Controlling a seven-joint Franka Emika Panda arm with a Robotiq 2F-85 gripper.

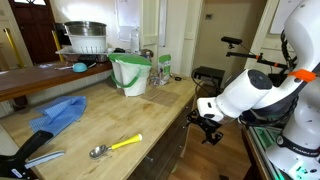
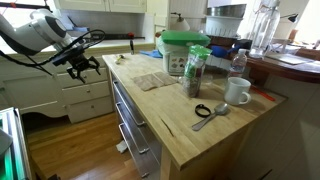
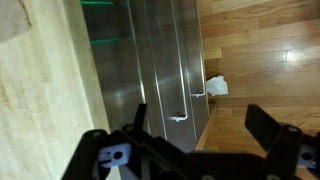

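My gripper is open, its dark fingers wide apart with nothing between them in the wrist view. In exterior view 1 the gripper hangs beside the counter, out over the floor and lower than the countertop. Exterior view 2 has the same gripper at the left, clear of the counter. Metal drawer fronts run down the middle of the wrist view, next to the wooden countertop edge. Small handles show on the fronts.
On the counter lie a yellow-handled spoon and a blue cloth. A green-and-white bin, jars and a white mug stand there too. A white scrap lies on the otherwise bare floor.
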